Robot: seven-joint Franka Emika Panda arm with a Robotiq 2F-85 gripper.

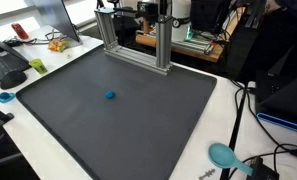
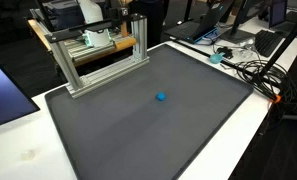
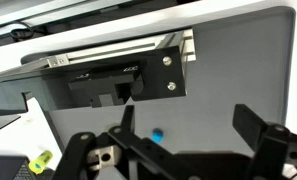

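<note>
A small blue object (image 1: pixel 110 95) lies alone on the grey mat (image 1: pixel 118 130), also seen as a blue object (image 2: pixel 160 97) in exterior view 2. In the wrist view the same blue object (image 3: pixel 157 135) appears low down, between my finger sides. My gripper stands open, its two black fingers (image 3: pixel 126 122) wide apart with no object held between them. Ahead of it is a metal-framed structure with a dark panel (image 3: pixel 108 88) and a black block. Outside the wrist view, the fingertips cannot be made out.
The metal frame (image 2: pixel 108 75) stands along one mat edge. In exterior view 1, a lime-green item (image 1: pixel 37 65) sits left of the mat and a teal round-headed object (image 1: pixel 223 157) lies at lower right, near cables. Most of the mat is bare.
</note>
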